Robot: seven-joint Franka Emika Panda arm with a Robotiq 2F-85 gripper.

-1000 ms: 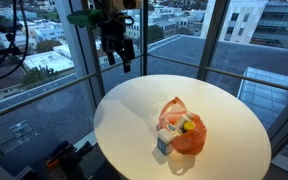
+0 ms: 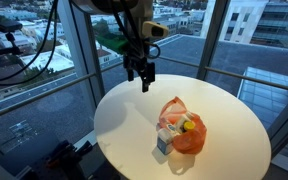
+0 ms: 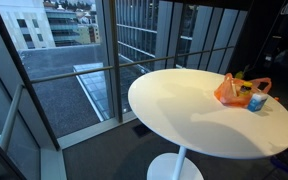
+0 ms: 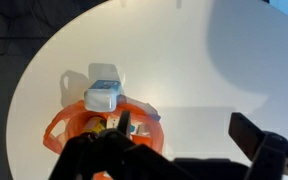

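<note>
An orange plastic bag [image 2: 189,141] rests on the white round table [image 2: 129,125], its mouth spread open. Inside it a yellow item [image 2: 189,126] and some pale ones show, too small to name. Beside the bag, on the table, stands a small blue-and-white container [image 4: 102,95], which exterior view 2 also shows as a box [image 3: 256,102] at the bag's near side. My gripper [image 2: 139,79] hangs above the table, behind and left of the bag and apart from it. In the wrist view its dark fingers [image 4: 246,133] are wide apart, the left one covering part of the bag.
Much of the tabletop [image 3: 174,95] is bare around the bag. Tall windows [image 3: 74,70] border the table's far side. A white pedestal [image 3: 179,165] holds the table up.
The arm has swung to the right and come a little lower over the table. The bag and the container have stayed where they were.
</note>
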